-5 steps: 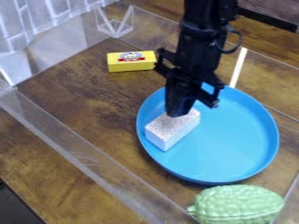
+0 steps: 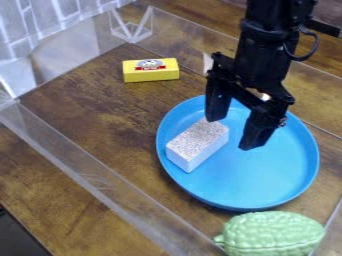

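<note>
My black gripper (image 2: 247,118) hangs open over a blue plate (image 2: 241,175), its fingers reaching down just right of and above a white speckled block (image 2: 197,144). The block lies on the left part of the plate, with nothing visible between the fingers.
A yellow box (image 2: 150,70) with a red label lies at the back left. A pale green cabbage-like object (image 2: 267,234) sits at the front right, below the plate. Clear plastic walls edge the wooden surface, whose left part is bare.
My gripper has shifted right, away from above the white block, and its dark fingers now show more fully. The objects on the surface look about the same.
</note>
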